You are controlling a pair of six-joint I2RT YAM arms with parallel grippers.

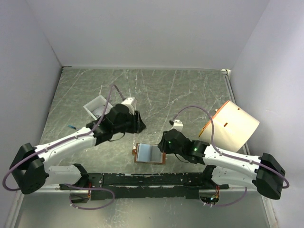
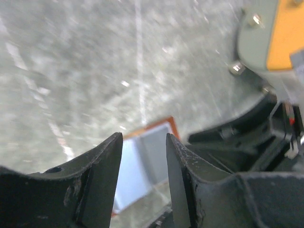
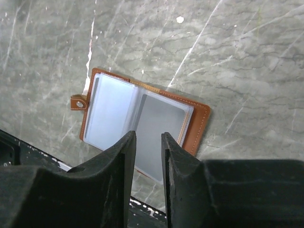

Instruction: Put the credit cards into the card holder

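The brown card holder (image 1: 164, 158) lies open on the table at front centre, its clear pages spread flat. In the right wrist view, the card holder (image 3: 198, 126) shows a pale left page (image 3: 109, 109) and a greyer right page (image 3: 159, 126). My right gripper is over its right half, partly open with nothing between the fingers. Above and behind the holder, my left gripper is also partly open and empty. Dark cards (image 1: 98, 112) show in the white basket at the left, partly hidden by my left arm.
The white basket (image 1: 90, 104) stands behind my left arm. A blue pen-like item (image 1: 72, 127) lies left of it. At the right, a cream-coloured panel (image 1: 230, 126) leans beside the right arm. The back of the table is clear.
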